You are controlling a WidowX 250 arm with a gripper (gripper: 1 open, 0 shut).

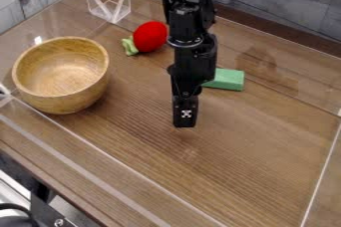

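Observation:
The black robot arm reaches down from the top centre, its gripper [186, 94] low over the middle of the wooden table [240, 171]; whether its fingers are open or shut is hard to tell. Just right of it lies a green block [224, 79], partly behind the gripper. A red round object with a green part [150, 34] sits behind, left of the arm. A tan bowl [56, 80] is at the left.
A white wire-like item [110, 2] stands at the back left. The front and right of the table are clear.

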